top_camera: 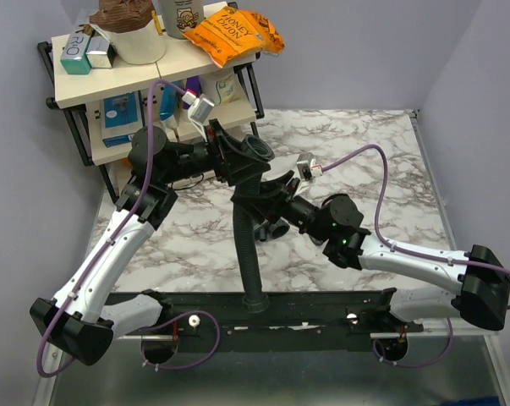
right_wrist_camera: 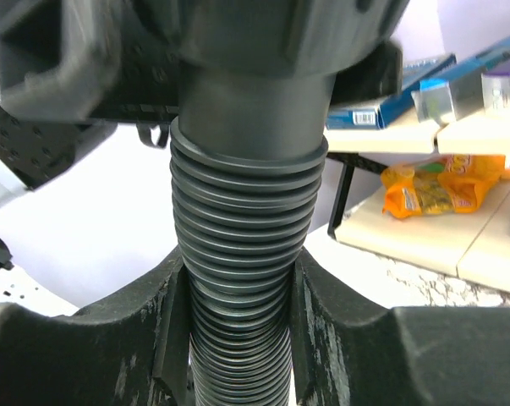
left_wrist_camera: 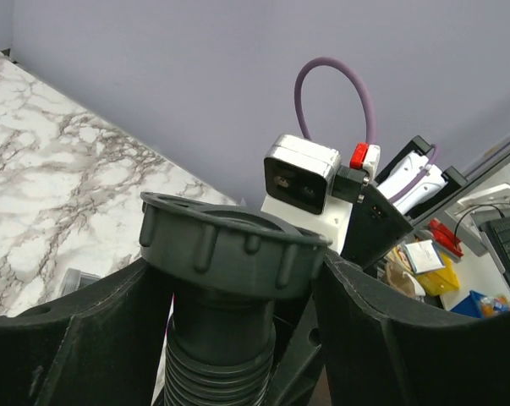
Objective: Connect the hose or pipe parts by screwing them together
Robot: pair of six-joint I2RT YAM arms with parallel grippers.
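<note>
The dark ribbed hose (top_camera: 248, 254) hangs down from my right gripper, its lower cuff (top_camera: 255, 303) in front of the dark table edge. In the left wrist view its flanged upper cuff (left_wrist_camera: 229, 245) rises between the fingers of my left gripper, which is open around it. Just below, in the right wrist view, the ribs pass between the pads of my right gripper; both pads lie against the hose. Behind the hose, dark pipe fittings (top_camera: 276, 228) rest on the marble table, partly hidden by the right gripper.
A cream shelf unit (top_camera: 73, 89) with boxes and an orange bag (top_camera: 229, 35) stands at the back left, close behind the left arm. The marble tabletop (top_camera: 390, 169) is clear at the right and front left.
</note>
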